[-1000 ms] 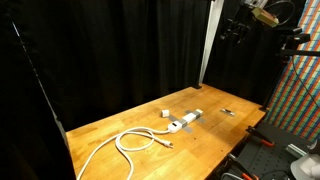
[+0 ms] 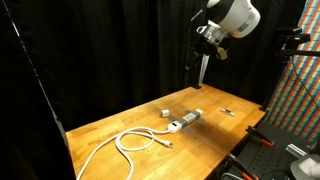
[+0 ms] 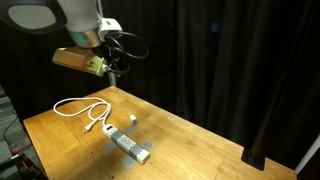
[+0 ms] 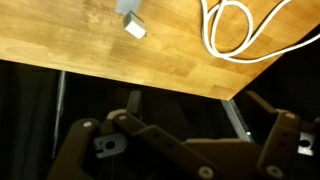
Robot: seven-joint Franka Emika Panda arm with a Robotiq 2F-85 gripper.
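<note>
A white power strip [image 2: 185, 122] lies on the wooden table, with grey tape patches around it; exterior view 2 shows the same strip [image 3: 128, 145] near the middle. Its white cord [image 2: 125, 140] loops across the tabletop. A small white block [image 2: 165, 113] sits apart, beside the strip. High above the table is my gripper, its two dark fingers spread wide, nothing between them. In the wrist view the cord [image 4: 213, 35] curves at upper right, and a small white block-like piece [image 4: 134, 27] shows beside grey material.
Black curtains [image 2: 110, 50] hang behind the table. A small flat item [image 2: 228, 112] lies toward the table's right side. A small dark object [image 3: 253, 157] stands at the table edge in exterior view 2. Much of the wooden tabletop [image 3: 185, 145] is clear.
The arm has come down and left in exterior view 1, from the top right corner toward the table. The strip, cord and block have stayed put.
</note>
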